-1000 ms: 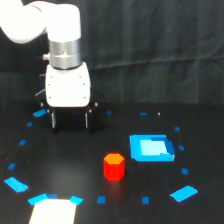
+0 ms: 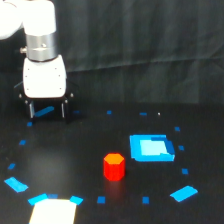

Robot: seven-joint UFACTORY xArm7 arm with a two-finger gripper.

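A red hexagonal block (image 2: pixel 114 168) stands on the dark table, a little below and right of the picture's centre. Behind it and to its right lies a blue square (image 2: pixel 136 141) with a white middle; whether it is a shallow tray or flat cannot be made out. My white gripper (image 2: pixel 47 110) hangs at the back left, well apart from both. Its dark fingers are spread at either side, with nothing visible between them.
A pale square (image 2: pixel 53 212) is cut off by the bottom edge at left. Blue tape strips (image 2: pixel 183 193) and several small blue marks dot the table. Between the arm and the red block the surface is clear. A dark curtain (image 2: pixel 150 50) closes off the back.
The arm and gripper have shifted left and somewhat up in the picture. The red block, the blue square and the pale square are where they were.
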